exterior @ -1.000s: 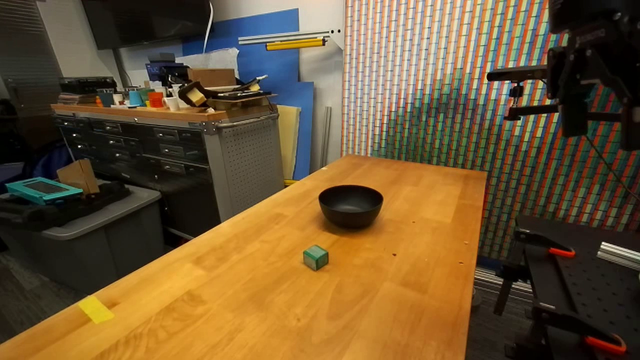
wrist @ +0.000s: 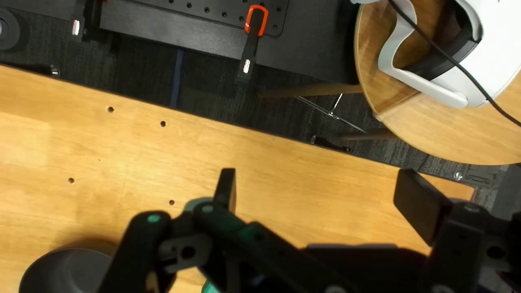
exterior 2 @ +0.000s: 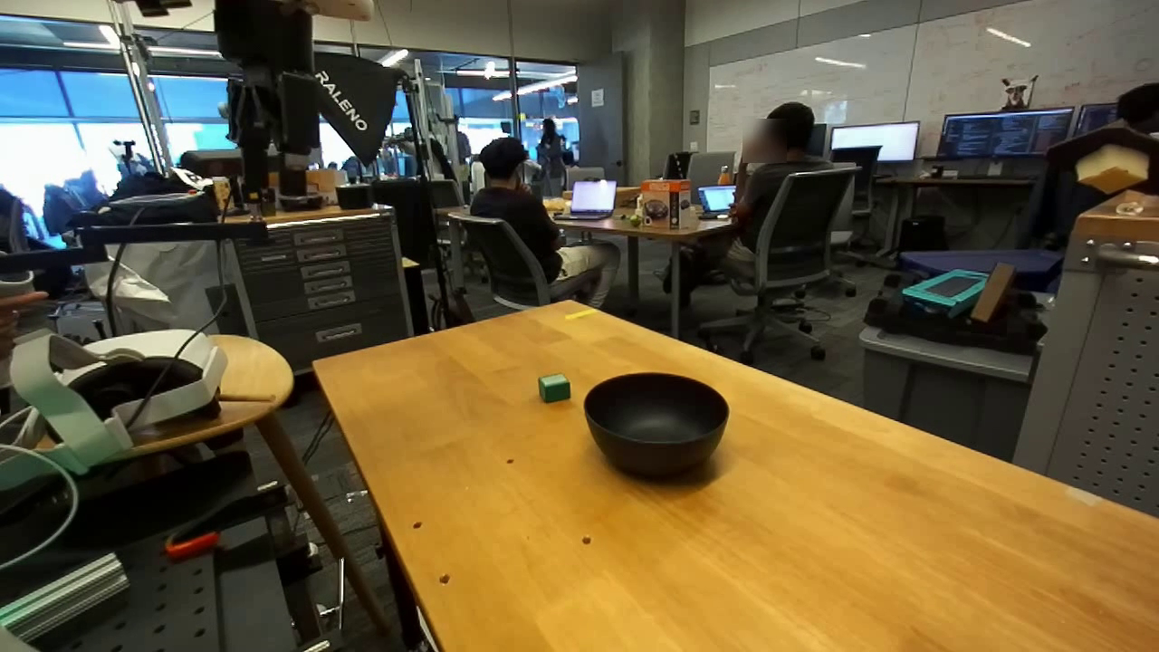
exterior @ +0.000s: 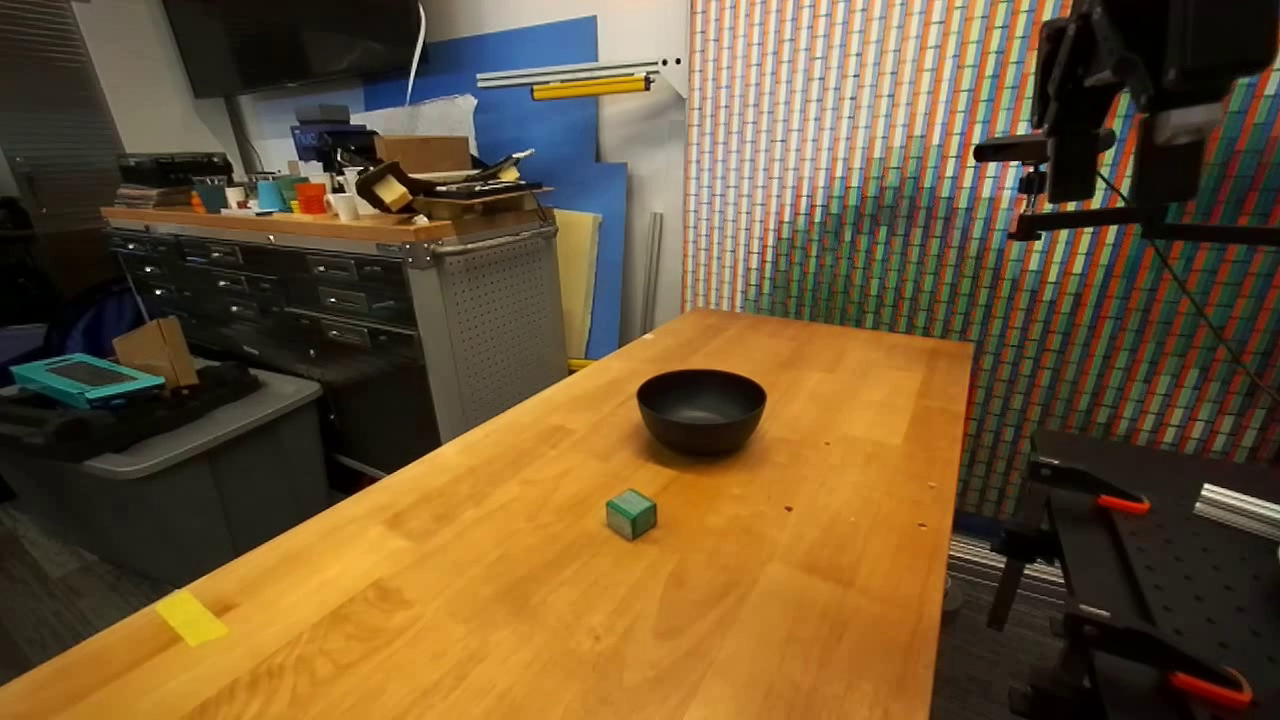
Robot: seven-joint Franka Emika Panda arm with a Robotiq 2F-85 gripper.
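Observation:
A small green cube rests on the wooden table, apart from a black bowl. No contents show inside the bowl. My gripper hangs high above the table, well away from both. Seen from the wrist, the gripper is open, with bare tabletop showing between its widely parted fingers. The bowl is cut off at the lower left of that view, and only a sliver of the cube peeks out beneath the gripper's linkage.
Yellow tape marks the table's edge. Beside the table stand a black perforated bench with orange-handled clamps and a round stool bearing a white headset. Most of the tabletop is clear.
In exterior view 1 my gripper has shifted left and somewhat upward, and its angle has turned. The cube and the bowl stay where they were.

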